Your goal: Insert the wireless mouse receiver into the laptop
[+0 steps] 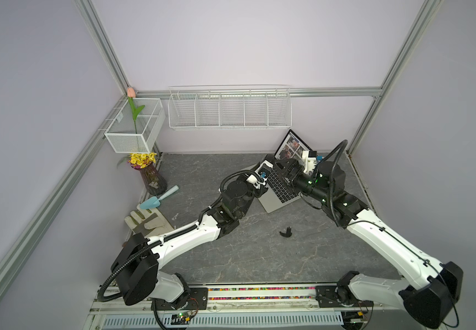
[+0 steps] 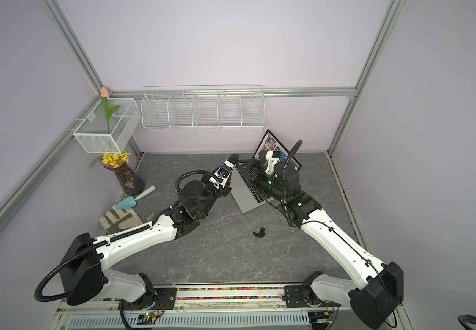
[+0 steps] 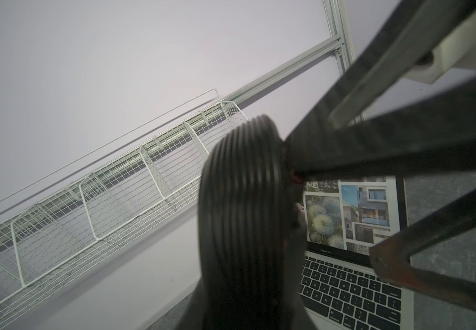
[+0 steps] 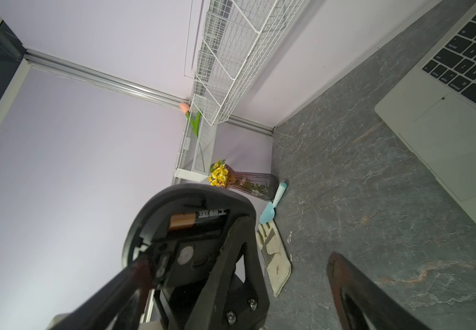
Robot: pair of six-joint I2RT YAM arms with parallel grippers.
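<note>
My left gripper [image 1: 268, 164] is shut on a black mouse [image 4: 189, 206], held up above the table. In the right wrist view the mouse's underside is uncovered, showing a battery and a small pale round spot inside. Its ribbed side [image 3: 243, 220] fills the middle of the left wrist view. Facing the mouse, my right gripper is open, its blurred fingers [image 4: 339, 269] on either side of it. Behind and below both grippers, the open laptop [image 1: 275, 202] rests on the table. I cannot make out the receiver for certain.
A small black curved piece [image 1: 286, 232] lies on the table in front of the laptop. On the left are a glove [image 1: 150, 220], a blue trowel [image 1: 158, 198] and a flower vase [image 1: 153, 179]. The front middle of the table is mostly clear.
</note>
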